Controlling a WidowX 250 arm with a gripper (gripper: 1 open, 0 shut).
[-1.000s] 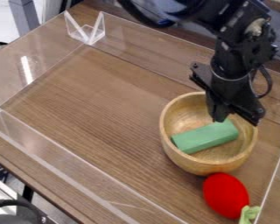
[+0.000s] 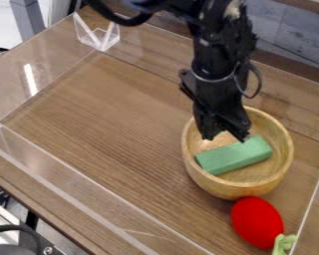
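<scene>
The black robot arm reaches down from the top, its gripper (image 2: 223,127) over the left part of a wooden bowl (image 2: 275,174). The gripper looks shut, with nothing visible between its fingers. A green block (image 2: 233,156) lies in the bowl, just below the fingertips; whether they touch cannot be told.
A red tomato-like object (image 2: 255,221) with a green top lies in front of the bowl. A clear container (image 2: 99,32) stands at the back left. The left and middle of the wooden table (image 2: 103,129) are clear.
The gripper has moved left from the bowl's right side to over its left part. The bowl, block and red object look unmoved.
</scene>
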